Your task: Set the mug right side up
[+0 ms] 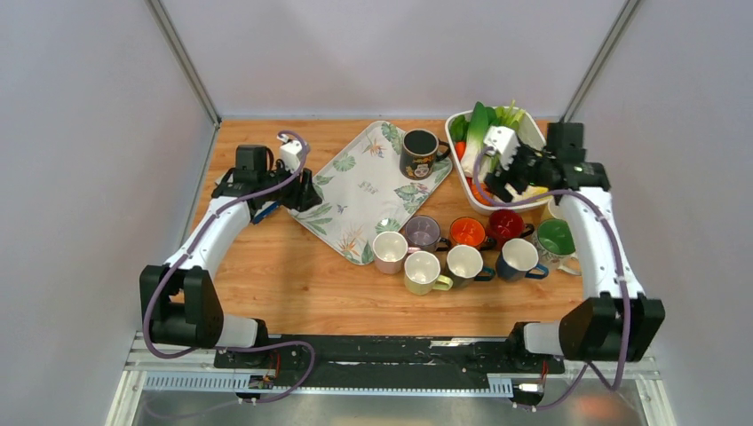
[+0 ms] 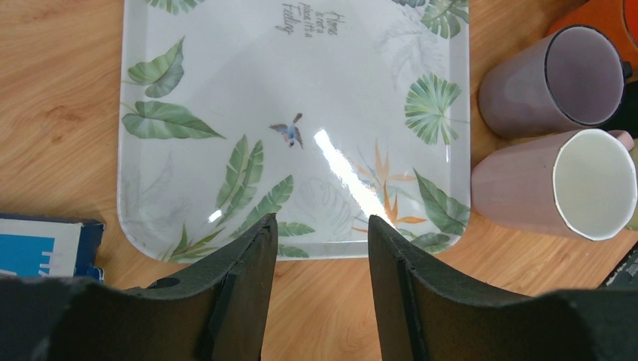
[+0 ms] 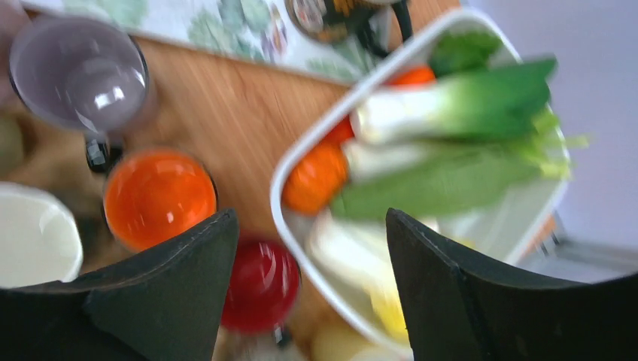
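Note:
A black mug point(image 1: 417, 158) with a printed picture stands on the far right part of the leaf-patterned tray point(image 1: 368, 182), its handle pointing right. Its round end facing up looks dark; I cannot tell whether that is mouth or base. In the right wrist view only the lower part of this mug point(image 3: 323, 19) shows, at the top edge. My right gripper point(image 1: 500, 188) is over the vegetable basket, open and empty, right of the black mug. Over the tray's left corner, my left gripper is open too, with nothing between its fingers.
A white basket point(image 1: 454, 162) of vegetables stands close to the black mug's right. Several mugs, among them a pink mug point(image 1: 389, 255), a purple mug point(image 1: 423, 232) and an orange mug point(image 1: 467, 232), crowd the front right. A blue box point(image 2: 37, 247) lies left of the tray.

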